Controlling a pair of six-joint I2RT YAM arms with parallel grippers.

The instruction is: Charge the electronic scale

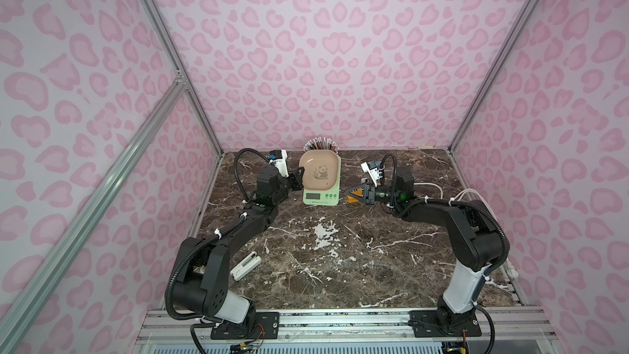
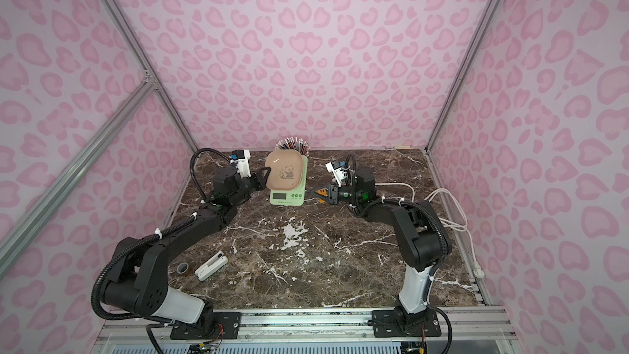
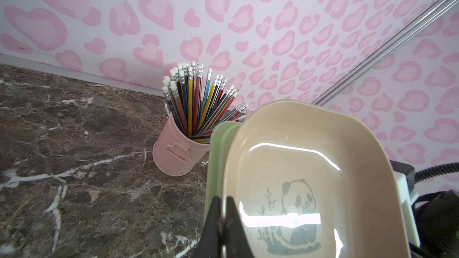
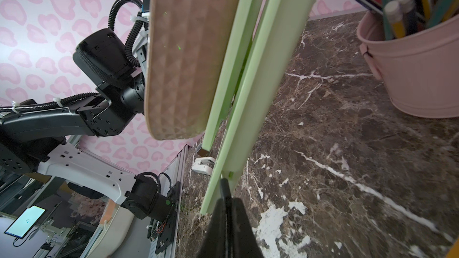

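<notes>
A green scale (image 1: 321, 200) with a beige panda-print tray (image 1: 319, 169) is tipped up in front of the pencil cup. In the left wrist view, the rim of the tray (image 3: 306, 172) runs down between the fingers of my left gripper, which is shut on it. From the right comes my right gripper, shut, with nothing visible between its fingers. Its tips lie at the lower side edge of the scale (image 4: 248, 95), by a small slot; whether they touch is unclear. No charging plug shows in either gripper.
A pink cup (image 3: 177, 150) of pencils stands behind the scale. Something orange (image 1: 352, 200) lies under my right gripper. A white device (image 1: 245, 266) rests front left. White cables (image 2: 452, 203) lie along the right side. The front middle is clear.
</notes>
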